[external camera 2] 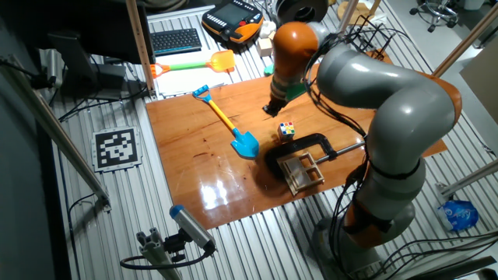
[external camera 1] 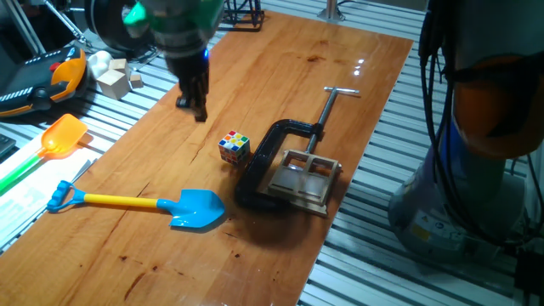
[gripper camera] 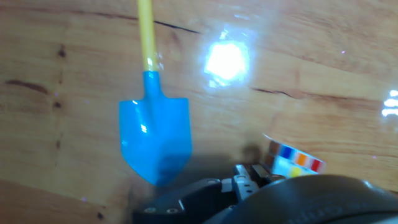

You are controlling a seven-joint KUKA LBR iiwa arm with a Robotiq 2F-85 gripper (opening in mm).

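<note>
My gripper hangs in the air above the wooden table, apart from everything on it. Its fingertips look close together in exterior view 1, and I cannot tell whether a gap stands between them. At the bottom of the wrist view, its fingers are partly covered by the dark housing. A toy shovel with a blue blade and yellow shaft lies flat on the table. A multicoloured puzzle cube sits to the right of the blade; in the wrist view only part of it shows. Nothing visible hangs from the gripper.
Right of the cube lies a black C-clamp with a wooden frame against it. Off the table's left side are an orange-and-green shovel, a teach pendant and wooden blocks. The near table end is clear.
</note>
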